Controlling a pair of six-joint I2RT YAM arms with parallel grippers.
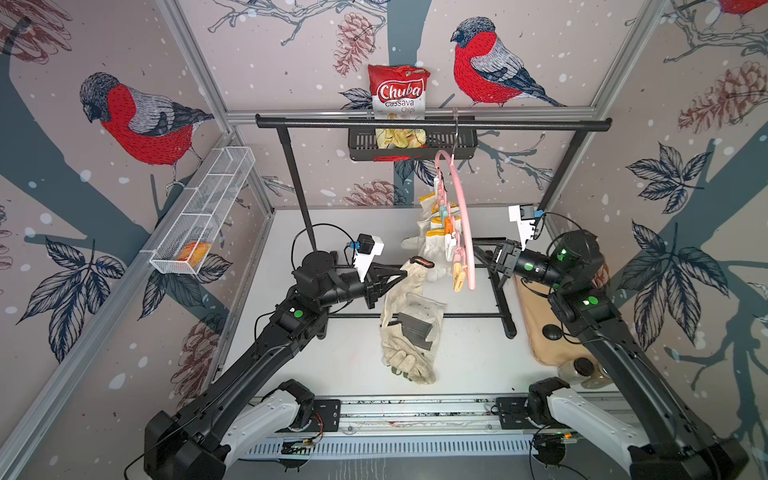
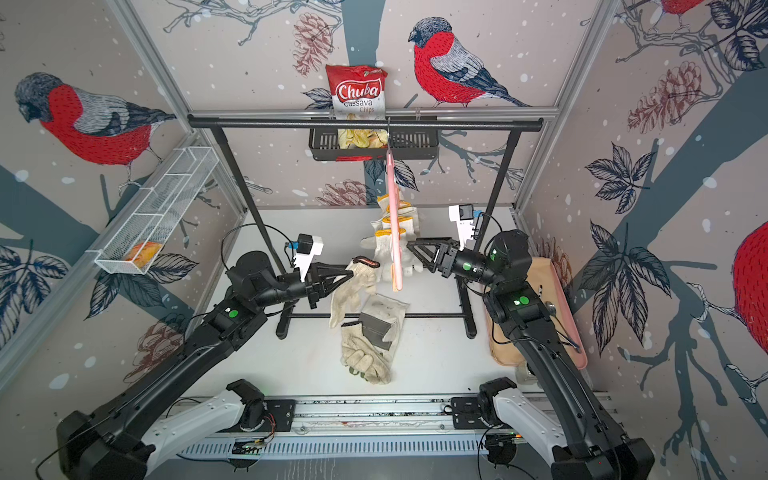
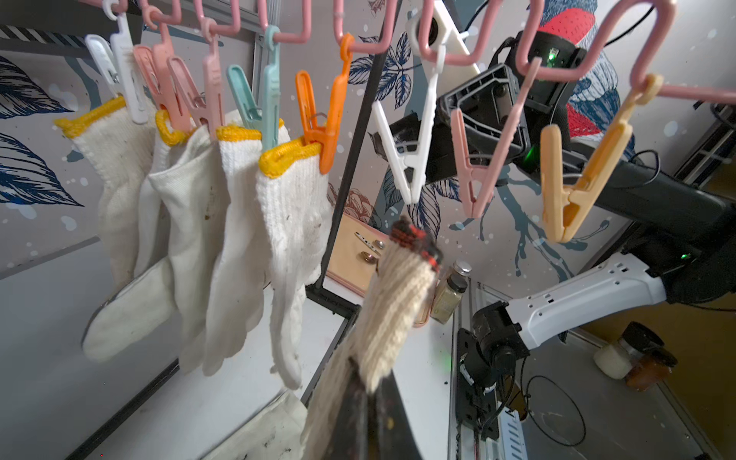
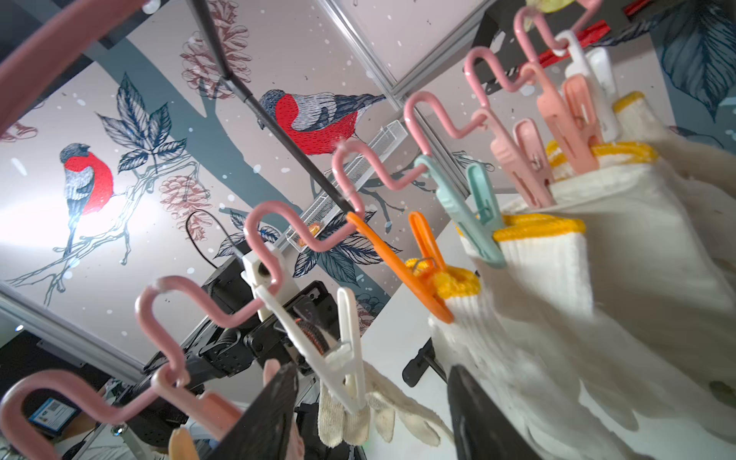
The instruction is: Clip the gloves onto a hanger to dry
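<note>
A pink hanger (image 2: 394, 216) with a row of clips hangs from the black rack bar. Several white gloves (image 3: 237, 260) with yellow cuffs hang from its farther clips. Nearer along the row, a white clip (image 3: 421, 153), a pink clip (image 3: 477, 172) and a yellow-orange clip (image 3: 567, 191) hold nothing. My left gripper (image 1: 404, 274) is shut on a cream glove (image 3: 395, 299), whose dark, red-striped cuff points up below these clips. On the hanger's other side, my right gripper has its fingers apart, facing the white clip, with no visible hold on it.
More cream gloves (image 1: 408, 364) with a grey patch lie on the white table beneath. The rack's black bar (image 1: 512, 125) crosses above the arms. A tan tray (image 1: 540, 320) and jars stand at the right; a wire basket (image 1: 204, 212) is at the left.
</note>
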